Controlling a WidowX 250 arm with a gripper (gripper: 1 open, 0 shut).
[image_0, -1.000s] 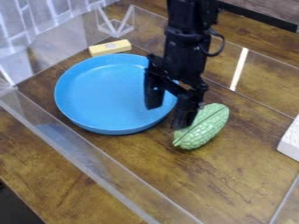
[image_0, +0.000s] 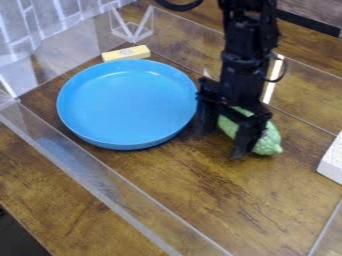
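Note:
The dark gripper (image_0: 230, 128) is lowered over a green, textured oblong object (image_0: 262, 140), just right of the blue plate (image_0: 123, 100). It is blurred, and its fingers reach down around or in front of the green object, which is partly hidden by them. The view does not clearly show whether the fingers touch it.
A yellow block (image_0: 130, 55) lies behind the plate. A white object (image_0: 330, 160) sits at the right edge. A clear plastic wall runs along the left. The wooden floor in front is clear.
The gripper has moved right and down over the green object, which has turned so that its visible end now points toward the lower right.

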